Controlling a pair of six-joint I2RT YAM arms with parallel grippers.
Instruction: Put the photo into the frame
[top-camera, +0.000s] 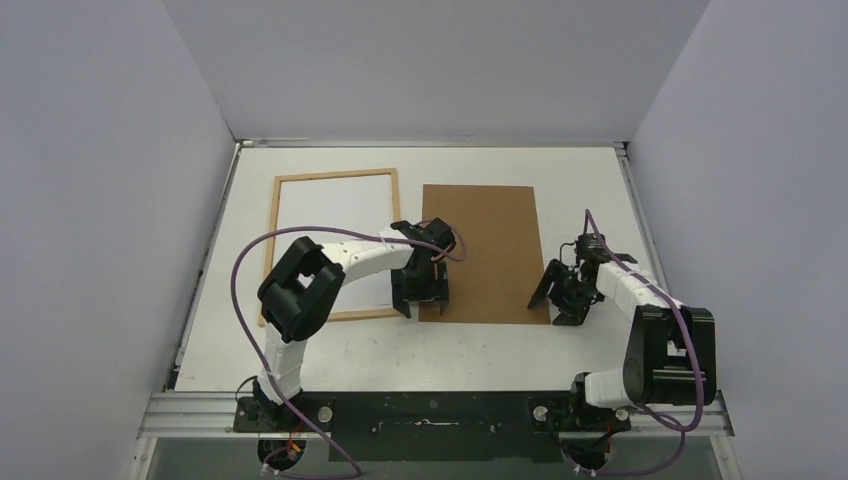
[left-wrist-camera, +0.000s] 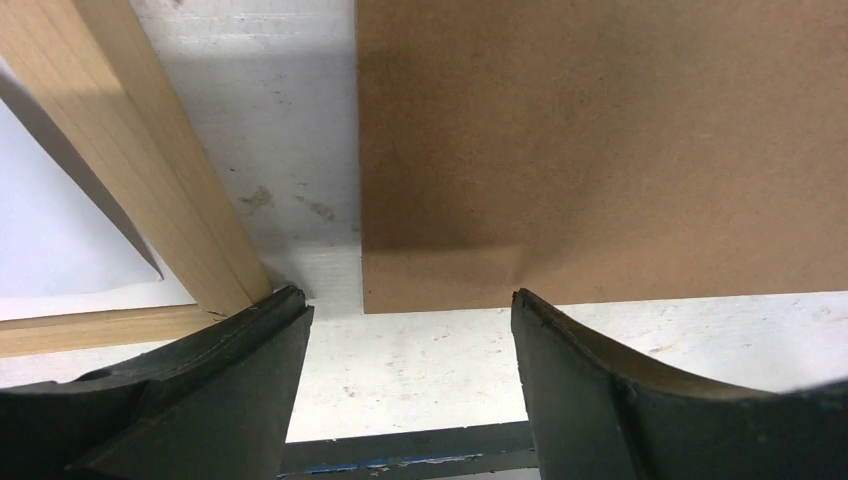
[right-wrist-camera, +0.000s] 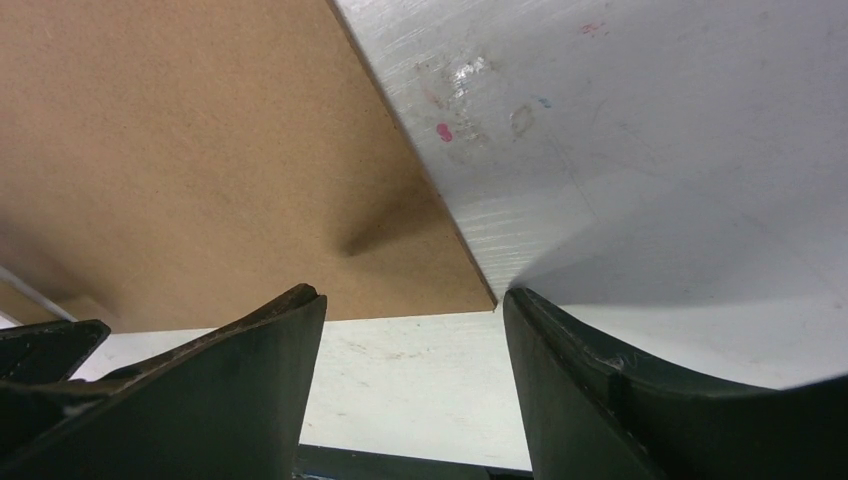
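Observation:
A wooden frame (top-camera: 335, 173) holding a white sheet (top-camera: 335, 205) lies at left, its right edge beside a brown board (top-camera: 485, 250). My left gripper (top-camera: 422, 305) is open over the board's front left corner; in the left wrist view the board (left-wrist-camera: 600, 150) and frame corner (left-wrist-camera: 170, 170) show between and behind the fingers. My right gripper (top-camera: 550, 310) is open at the board's front right corner, which in the right wrist view lies between its fingertips, beside the right finger (right-wrist-camera: 560, 380).
Bare white table (top-camera: 360, 360) runs along the front and right. Walls stand at the back and both sides, and a dark strip lies beyond the front edge.

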